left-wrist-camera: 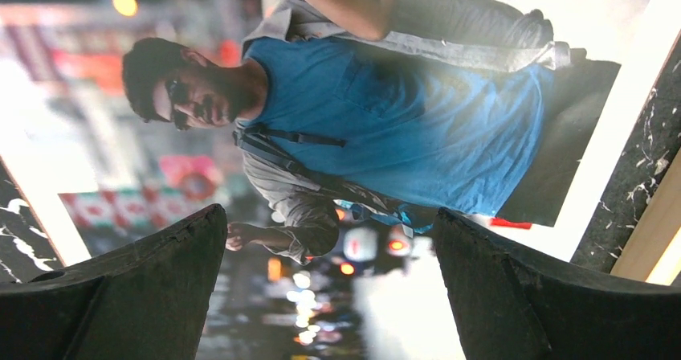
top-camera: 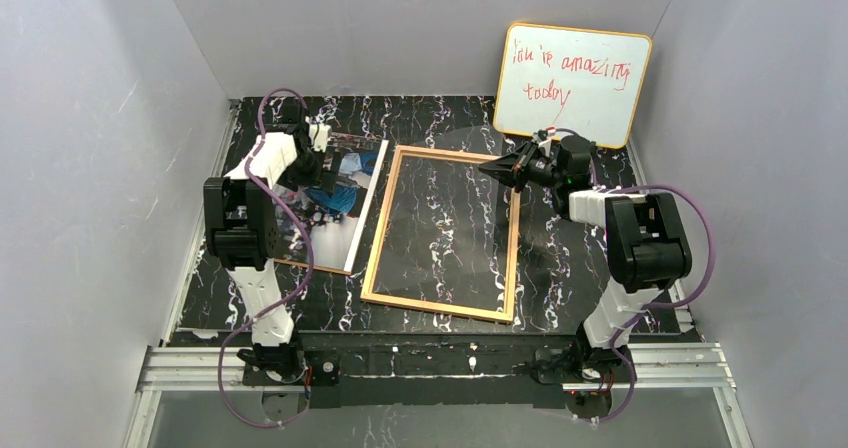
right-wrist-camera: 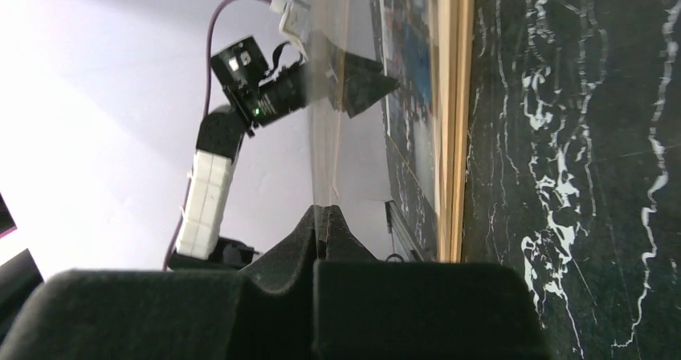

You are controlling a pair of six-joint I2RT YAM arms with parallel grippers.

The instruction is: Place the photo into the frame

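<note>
The photo [top-camera: 341,230], a man in a blue top with a white border, lies flat on the left of the table. Over it hovers my left gripper [top-camera: 322,179], its fingers wide apart in the left wrist view, with the photo [left-wrist-camera: 385,127] beneath. A wooden frame [top-camera: 376,246] rests flat at the centre. My right gripper [top-camera: 482,168], above the frame's far right corner, is shut on the edge of a clear sheet [right-wrist-camera: 324,155] that stands up from the fingertips in the right wrist view. From above, the sheet's outline is faint, extending past the frame's far side.
A whiteboard [top-camera: 575,83] with red writing leans at the back right. Dark marbled tabletop [top-camera: 560,288] lies bare right of the frame. Only a narrow gap separates photo and frame. Grey walls enclose both sides.
</note>
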